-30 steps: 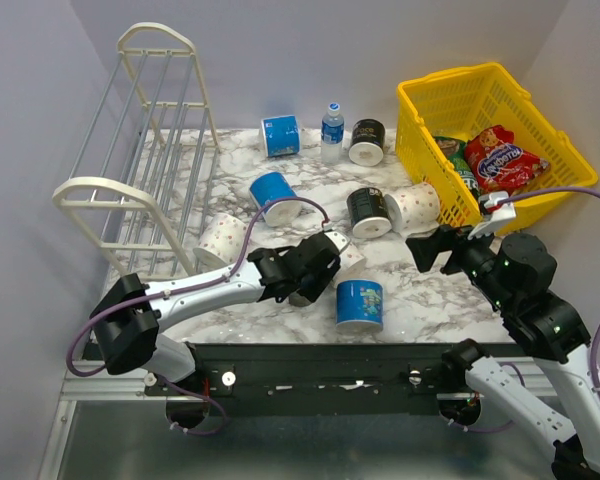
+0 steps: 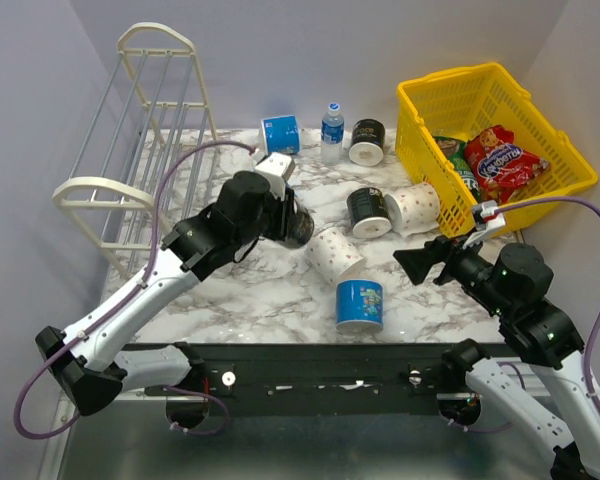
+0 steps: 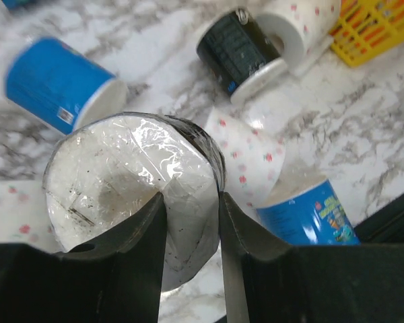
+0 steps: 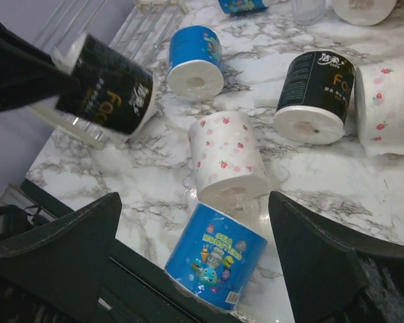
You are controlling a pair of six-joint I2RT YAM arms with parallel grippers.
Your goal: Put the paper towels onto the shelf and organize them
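Observation:
My left gripper is shut on a black paper towel roll, lifted over the marble counter near the white wire shelf at the left. My right gripper hangs open at the right. On the counter lie blue rolls, black rolls and white rose-printed rolls. Another blue roll is hidden under my left arm in the top view.
A yellow basket with red and green snack bags fills the back right. A water bottle stands at the back. The counter's front right is clear; its dark front edge borders the bottom.
My left arm has risen and moved back and slightly left from the front middle, carrying the black roll. My right arm has shifted only slightly.

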